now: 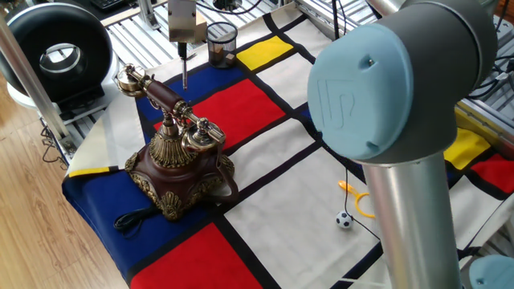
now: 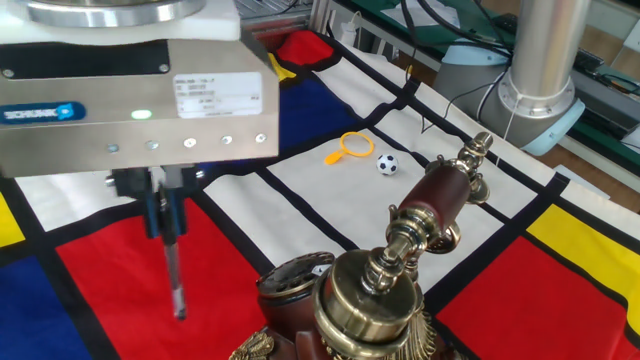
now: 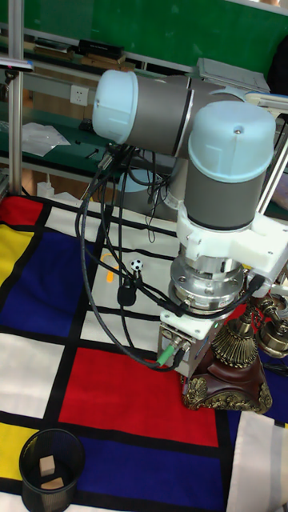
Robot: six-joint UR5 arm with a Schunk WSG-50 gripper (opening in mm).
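Note:
My gripper point(image 2: 180, 314) hangs in the air with its slim fingers point(image 2: 173, 260) close together, shut, and nothing shows between them. In exterior view 1 the gripper point(image 1: 185, 86) is behind the vintage telephone point(image 1: 171, 152), over the blue and red cloth patches. That telephone is dark red-brown and brass, its handset point(image 1: 163, 96) resting across the cradle. In exterior view 2 the telephone point(image 2: 370, 300) stands to the right of the fingers, apart from them. Exterior view 3 hides the fingertips behind the gripper body and cables.
A black mesh cup point(image 3: 51, 470) holds wooden blocks point(image 3: 49, 465). A small football point(image 2: 387, 164) lies beside a yellow-orange ring with a handle point(image 2: 357, 144). A black round device point(image 1: 60, 56) stands beyond the cloth's left side. Much of the white cloth point(image 1: 281, 213) is bare.

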